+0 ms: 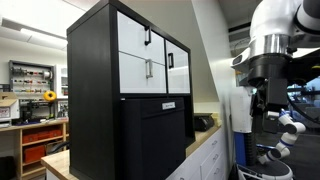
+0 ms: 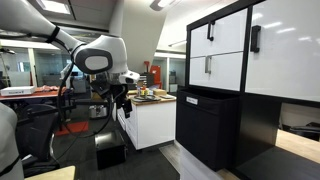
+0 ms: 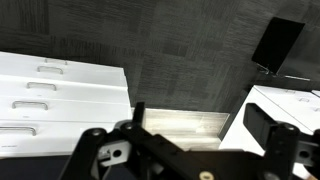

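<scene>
My gripper stands open in the wrist view, its two dark fingers wide apart with only floor and a pale strip seen between them. In exterior view 2 the same gripper [image 2: 122, 103] hangs in free air, left of and apart from a black cabinet [image 2: 265, 120]. The cabinet has white upper fronts [image 2: 225, 36] with black and silver handles, and a black lower front [image 2: 207, 128] with a small label. Its white upper fronts look closed, but the black lower front is pulled out. Exterior view 1 shows the cabinet [image 1: 90, 100] large at the centre, with the arm [image 1: 272, 50] at the right.
White drawers [image 3: 60, 105] with silver handles lie below at the left of the wrist view. A dark flat object [image 3: 278, 44] is on the dark floor [image 3: 180, 50]. A countertop [image 1: 207, 138] runs behind the cabinet. Open air surrounds the gripper.
</scene>
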